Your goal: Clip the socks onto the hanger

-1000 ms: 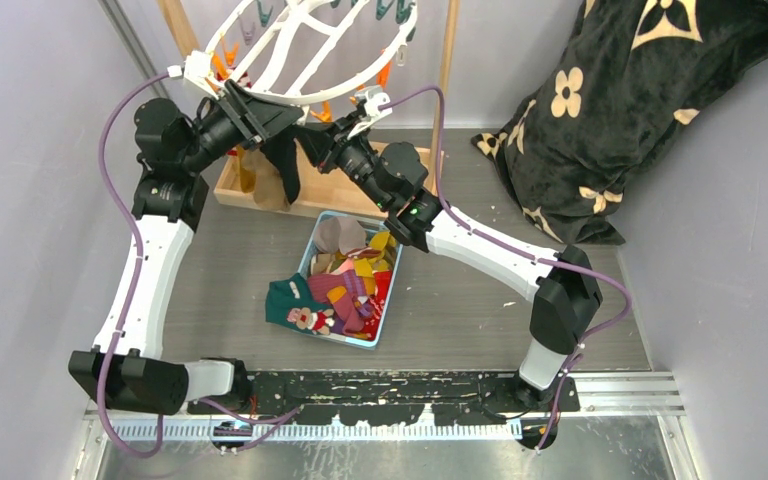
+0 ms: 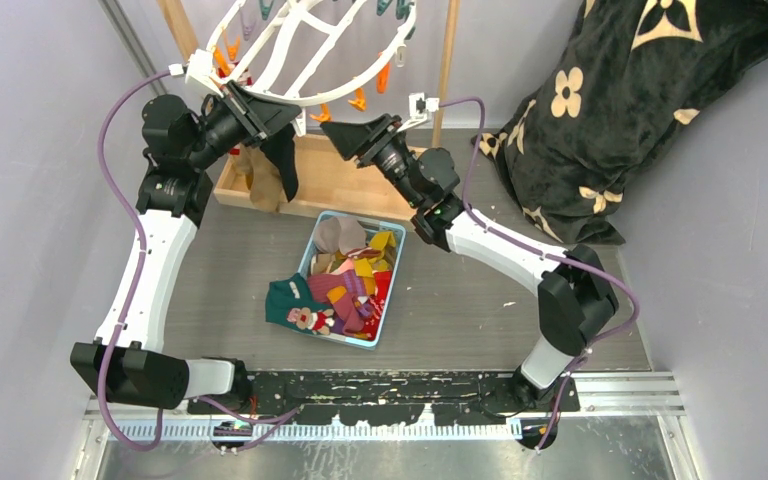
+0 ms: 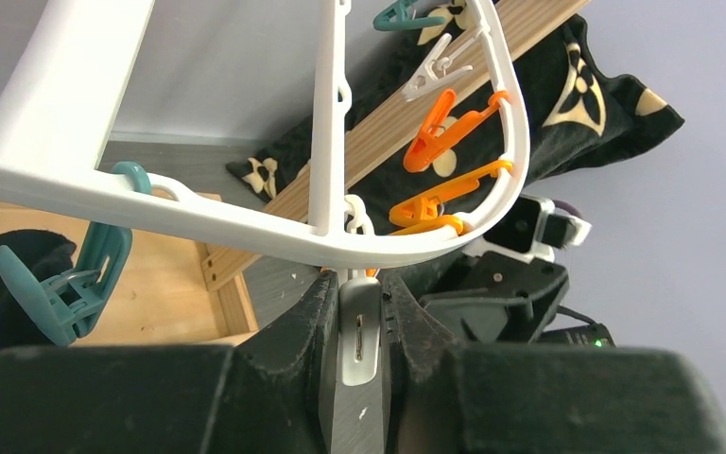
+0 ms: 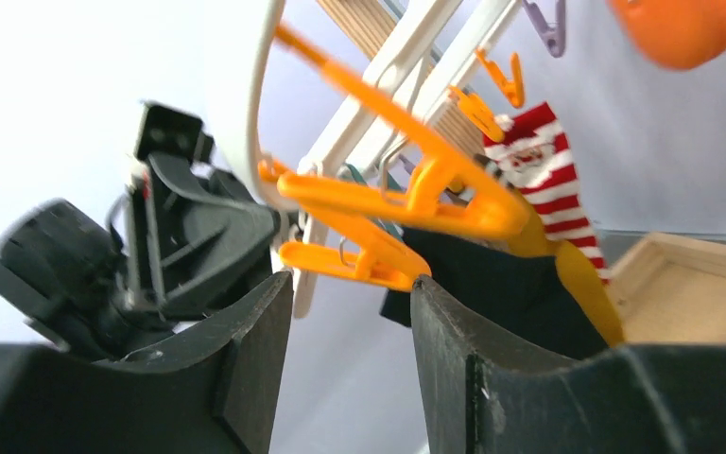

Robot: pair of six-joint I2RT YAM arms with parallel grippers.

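Observation:
A white hanger (image 2: 360, 78) with colored clips hangs at the top. My left gripper is shut on a white clip (image 3: 359, 326) at its rim. Below the hanger hang socks, among them a black sock (image 4: 501, 293) and a red-striped sock (image 4: 553, 189). My right gripper is part open below orange clips (image 4: 359, 260), with no sock visible between its fingers. A blue basket (image 2: 393, 300) of socks sits at the center.
A wooden tray (image 2: 370, 195) lies under the hanger between wooden posts. A dark patterned cushion (image 2: 600, 120) fills the back right. Grey floor is clear either side of the basket.
My right gripper has pulled back to the right, away from my left gripper and the dark sock. My left gripper has barely moved.

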